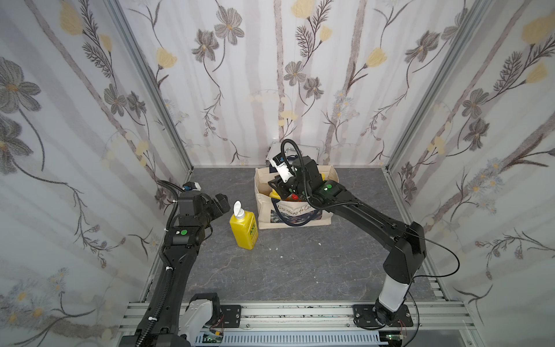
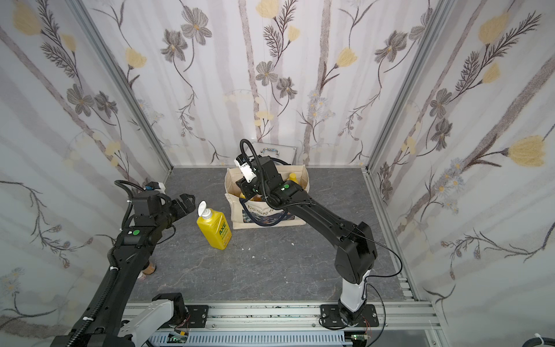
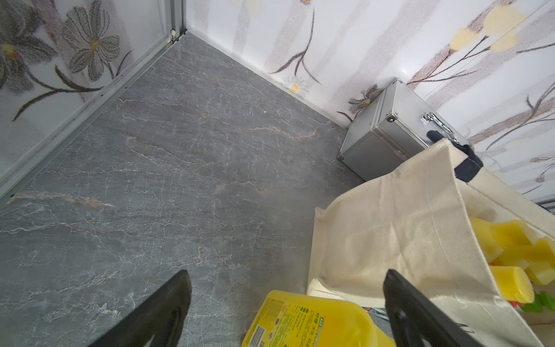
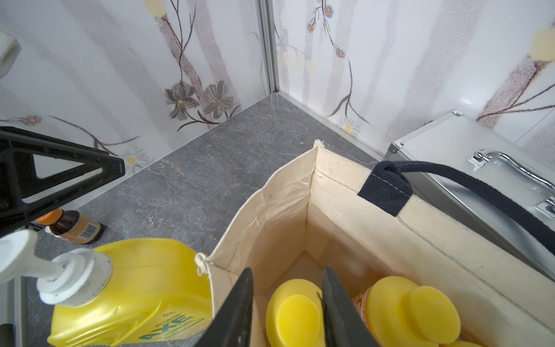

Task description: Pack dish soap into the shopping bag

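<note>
A yellow dish soap bottle (image 1: 244, 231) with a white pump top stands on the counter left of the cream shopping bag (image 2: 266, 219). My left gripper (image 1: 221, 203) is just left of and above the bottle, open and empty in the left wrist view. My right gripper is over the bag's left part, part open, its fingertips above a yellow round-topped container (image 4: 296, 318); whether it touches it, I cannot tell. More yellow items (image 3: 508, 283) lie inside the bag.
A silver case (image 4: 485, 150) stands behind the bag against the back wall. A small brown bottle (image 4: 78, 225) stands by the left side. The front and right of the counter are clear.
</note>
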